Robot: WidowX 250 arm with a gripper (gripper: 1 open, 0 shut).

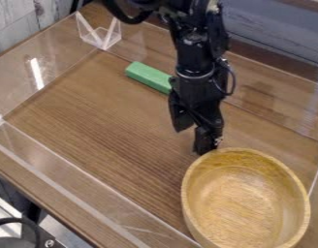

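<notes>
My black gripper (194, 134) is low over the wooden table, just behind the round light-wood bowl. The arm comes down from the top of the camera view. The fingers point downward with nothing visible held between them; their spread is hard to see here. A green block (146, 74) lies behind and left of the gripper, partly beside the arm.
A clear plastic container (100, 29) stands at the back left. The left and middle of the table (84, 155) are otherwise bare. Cables hang at the lower left edge.
</notes>
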